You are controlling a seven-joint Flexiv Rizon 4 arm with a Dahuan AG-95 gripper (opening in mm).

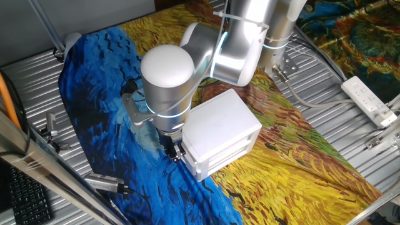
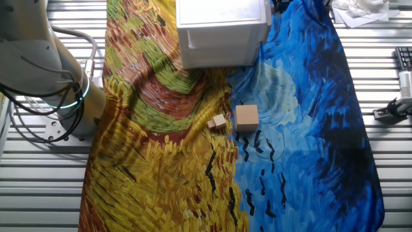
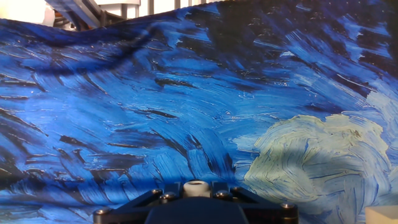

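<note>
A white box-shaped cabinet (image 1: 222, 125) with slatted openings along one side stands on the painted cloth. Exterior view 2 shows the same cabinet (image 2: 222, 38) at the top. My gripper (image 1: 177, 154) is low beside the cabinet's left end, pointing down near the cloth. In the wrist view the black fingers of my gripper are close together, with a small whitish knob (image 3: 197, 186) between them. They look shut on it, though its join to the cabinet is hidden. A wooden cube (image 2: 246, 118) and a smaller pale block (image 2: 219, 120) lie apart from the cabinet.
Blue and yellow cloth (image 2: 302, 161) covers the table, with wide free room around the blocks. A power strip (image 1: 370, 101) lies at the right edge in exterior view 1. A keyboard (image 1: 28, 194) is at lower left, and a small grey device (image 1: 105, 182) sits near the cloth's edge.
</note>
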